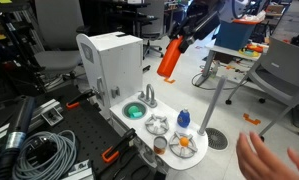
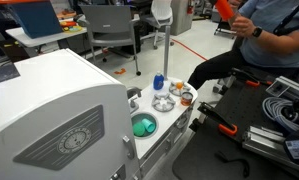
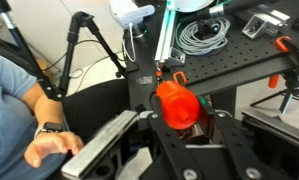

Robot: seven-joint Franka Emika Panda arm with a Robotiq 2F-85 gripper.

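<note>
A tall red-orange cylinder (image 1: 170, 58) hangs tilted in the air, with my gripper (image 1: 179, 39) shut on its upper end. In the wrist view the cylinder's round orange end (image 3: 176, 104) lies between the dark fingers. Only its lower part (image 2: 225, 9) enters the second exterior view, at the top edge. Well below it is the white toy kitchen counter (image 1: 169, 105), clear of the cylinder.
On the counter are a blue bottle (image 1: 183, 118), an orange round item (image 1: 184, 142) on a burner, a small glass or can (image 1: 160, 145) and a sink (image 1: 135, 110) with green things in it. A white cabinet (image 1: 117, 65) stands left. A person's hand (image 1: 269, 158) is close by.
</note>
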